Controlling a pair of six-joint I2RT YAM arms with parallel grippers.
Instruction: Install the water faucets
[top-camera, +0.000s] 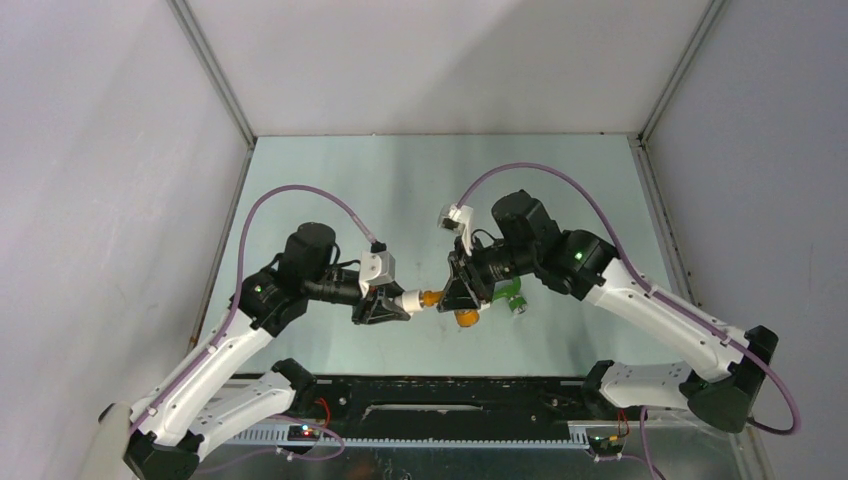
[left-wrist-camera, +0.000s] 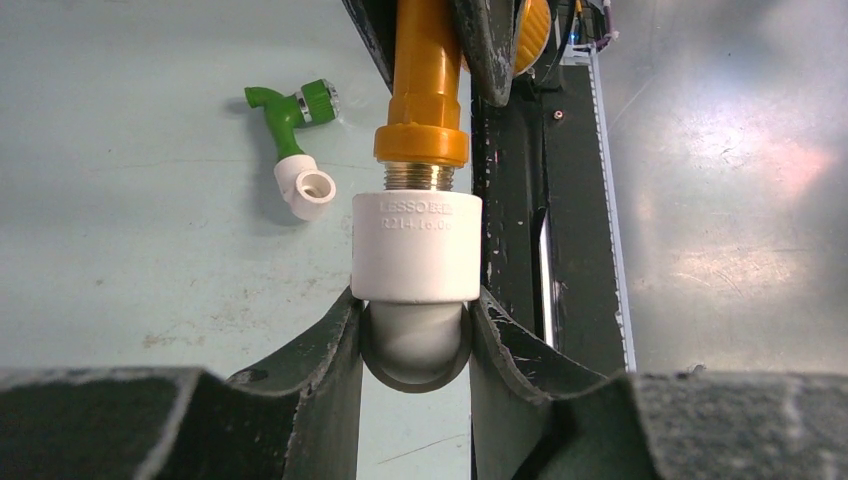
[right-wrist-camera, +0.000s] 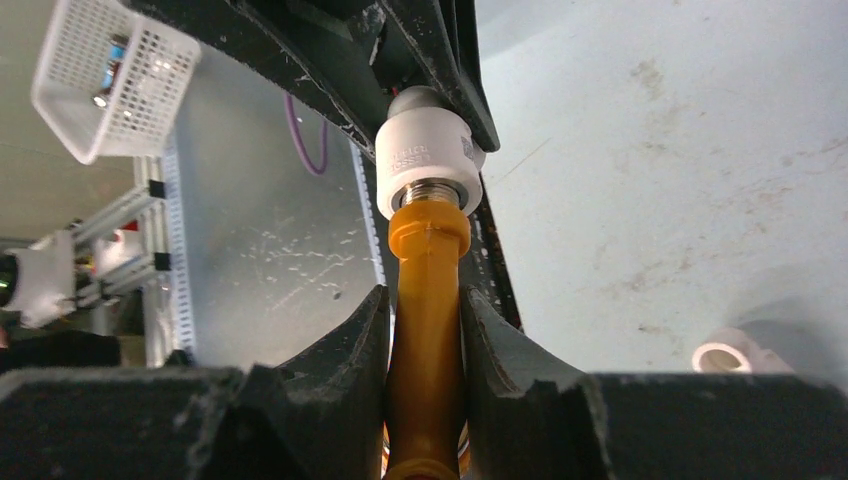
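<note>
A white elbow fitting (left-wrist-camera: 416, 245) sits between the fingers of my left gripper, which is part open round it; in the top view that gripper (top-camera: 395, 306) points right. My right gripper is shut on an orange faucet (right-wrist-camera: 428, 250), whose brass threaded end meets the white fitting's mouth, some threads still showing. The two grippers face each other above the board. A green faucet (left-wrist-camera: 285, 130) with a white fitting (left-wrist-camera: 305, 188) lies on the board beyond them.
The pale board (top-camera: 360, 170) is clear at the back and along the sides, within grey walls. A black rail (top-camera: 470, 395) runs along the front edge. A white basket (right-wrist-camera: 115, 85) shows far off in the right wrist view.
</note>
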